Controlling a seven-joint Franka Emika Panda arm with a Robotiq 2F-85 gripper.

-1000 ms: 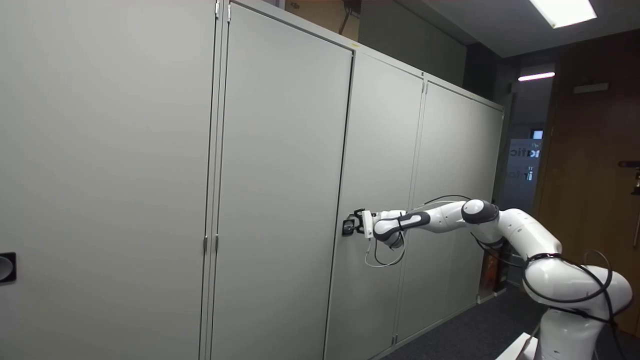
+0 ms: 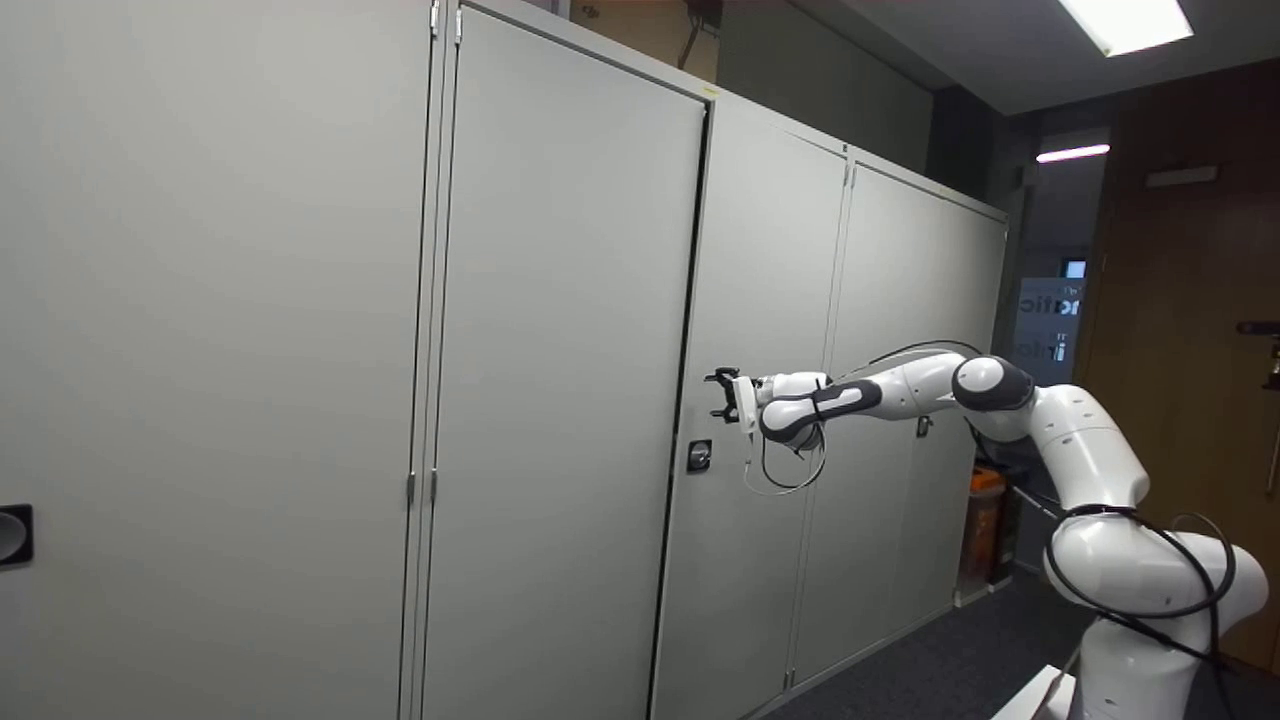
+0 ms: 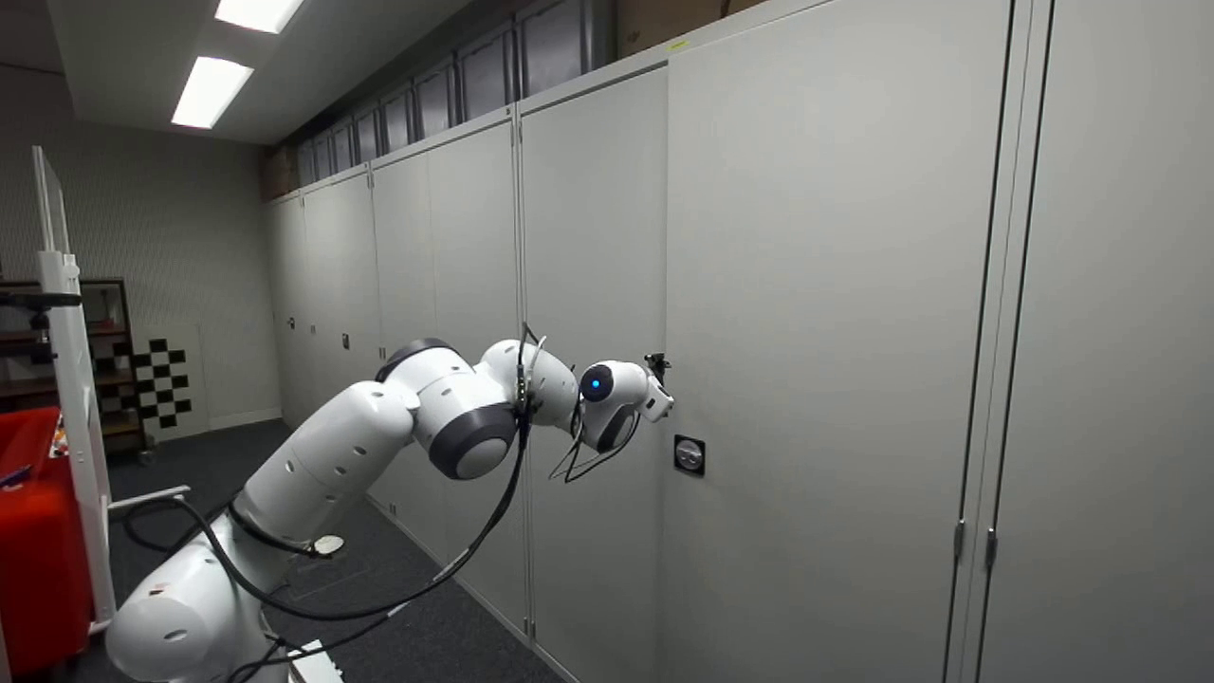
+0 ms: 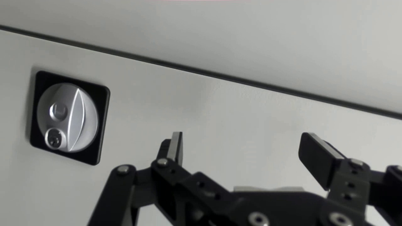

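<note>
A round silver knob (image 4: 67,116) in a black square plate is set in a grey cabinet door (image 2: 744,264), close to the door's edge. A dark gap (image 4: 211,73) runs between this door and its neighbour (image 2: 564,300). My gripper stands open in front of the door panel, its fingers well apart and nothing between them. Exterior view 1 has the gripper (image 2: 716,396) above the knob plate (image 2: 699,456) and clear of it. Most of the gripper is turned away in exterior view 2, where the same knob (image 3: 689,454) lies below it.
Grey cabinets line the whole wall. Another handle (image 2: 14,534) is at the far left of exterior view 1. Black cables (image 3: 501,512) hang loosely from the arm. A red box (image 3: 40,535) and a white frame (image 3: 80,455) stand left in exterior view 2.
My gripper has risen from beside the knob to above it, leaving the knob uncovered. The gap at the door's edge looks darker and wider, and the door edge has shifted slightly.
</note>
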